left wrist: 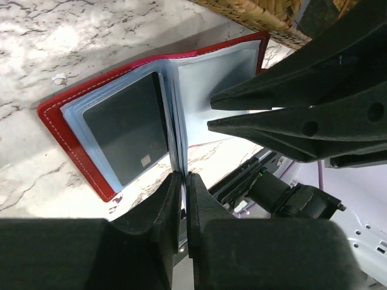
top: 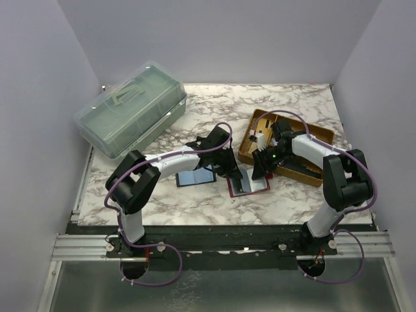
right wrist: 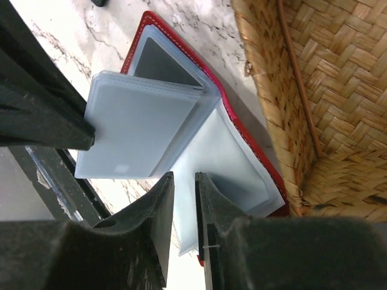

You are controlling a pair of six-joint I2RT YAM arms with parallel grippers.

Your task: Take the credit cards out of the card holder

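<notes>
The red card holder (left wrist: 72, 148) lies open on the marble table, with clear sleeves. A dark card (left wrist: 124, 127) shows in one sleeve; the facing sleeve (right wrist: 211, 157) is pale. My left gripper has its fingertips close together at the upright clear sleeves near the holder's middle; whether they grip is unclear. My right gripper is over the pale sleeve with its fingers close together; whether something is between them is hard to see.
A wicker basket (top: 257, 114) with compartments stands behind the holder. A blue flat item (top: 192, 179) lies left of it, and a large translucent box (top: 130, 104) at the back left. The front left table is clear.
</notes>
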